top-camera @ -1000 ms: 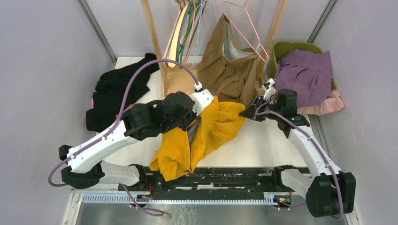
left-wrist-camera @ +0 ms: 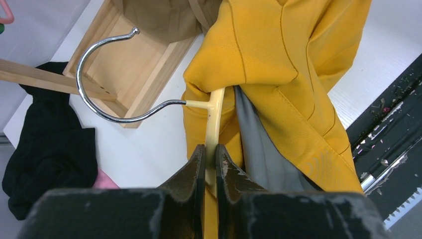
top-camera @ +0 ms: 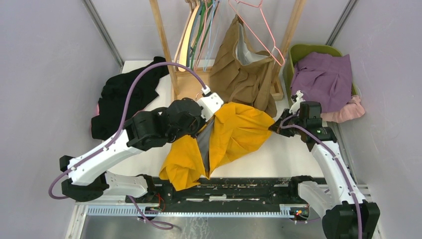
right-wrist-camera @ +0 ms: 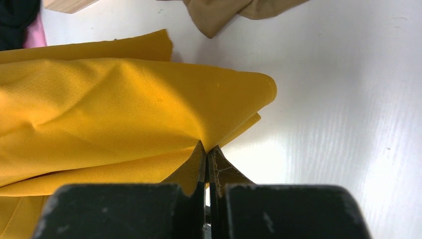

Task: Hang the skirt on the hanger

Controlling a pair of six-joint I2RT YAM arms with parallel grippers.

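The yellow skirt [top-camera: 239, 129], with grey lining, lies bunched over the front middle of the table. A cream hanger [left-wrist-camera: 213, 119] with a silver hook runs into its folds. My left gripper has its fingers closed round the hanger's bar in the left wrist view; in the top view they are hidden by the arm. My right gripper is shut on an edge of the yellow skirt at its right end, holding it drawn out to the right.
A wooden rack [top-camera: 159, 22] holds several hangers and a brown skirt [top-camera: 249, 79]. Black clothing [top-camera: 119, 99] lies at left. A green bin [top-camera: 323, 50] with purple and pink clothes stands at right. Bare table shows right of the yellow skirt.
My right gripper has moved right and slightly toward the front, stretching the yellow skirt's end with it. The left arm has shifted only slightly.
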